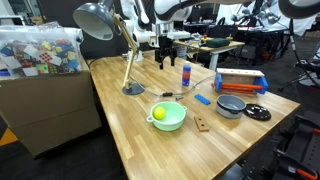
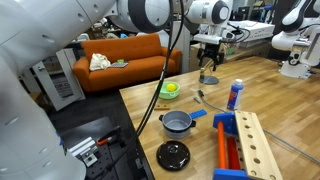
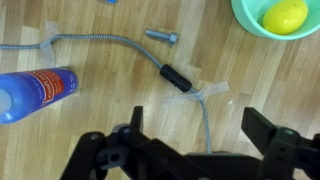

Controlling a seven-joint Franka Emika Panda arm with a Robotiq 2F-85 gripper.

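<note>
My gripper stands open above the table, its dark fingers [image 3: 137,118] apart with nothing held between them. In exterior view 1 the gripper [image 1: 165,62] hangs over the far part of the table, left of a blue can [image 1: 186,76]. A mint-green bowl [image 1: 174,121] with a yellow, lemon-like item [image 1: 159,113] in it rests nearer the front. From the wrist camera, the bowl [image 3: 275,31] is at the top right and the can [image 3: 40,92] at the left. A cable with a black sleeve [image 3: 176,78] and a small bolt-like piece [image 3: 161,36] lie between them.
A metal pot [image 1: 230,111], a black disc [image 1: 257,112] and a red-and-blue rack [image 1: 241,80] occupy the right side. A wooden block [image 1: 201,124] and a blue item [image 1: 202,99] lie near the bowl. A desk lamp [image 1: 130,88] stands at the left. The table's front left is clear.
</note>
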